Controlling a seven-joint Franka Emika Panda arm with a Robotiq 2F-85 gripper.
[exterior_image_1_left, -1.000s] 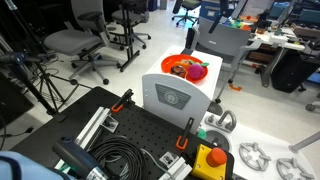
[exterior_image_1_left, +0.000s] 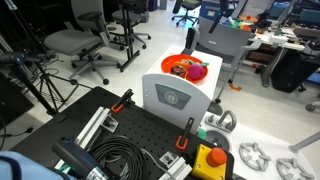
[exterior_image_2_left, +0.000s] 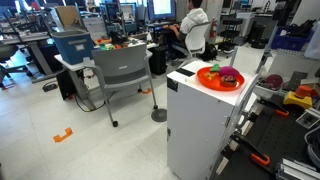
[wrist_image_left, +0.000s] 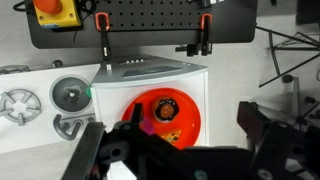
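Observation:
In the wrist view, my gripper stands open above an orange-red plate (wrist_image_left: 190, 108), its dark fingers spread wide to either side and nothing held between them. On the plate lie a round brown item (wrist_image_left: 166, 107) and, close to the left finger, a purple-pink item (wrist_image_left: 148, 126); smaller bits show near them. Exterior view 2 has the same plate (exterior_image_2_left: 204, 82) on top of a white cabinet (exterior_image_2_left: 190, 125), with the purple-pink item (exterior_image_2_left: 230, 74) at its right side. The gripper is apart from the plate's contents.
Beside the plate, a small sink (wrist_image_left: 70, 94) with a faucet and a stove burner (wrist_image_left: 19, 105) occupy the white counter. A black perforated board (exterior_image_1_left: 150, 132) carries coiled cable (exterior_image_1_left: 118, 158) and orange-handled clamps. A yellow box with a red button (exterior_image_1_left: 210, 160) sits near its corner.

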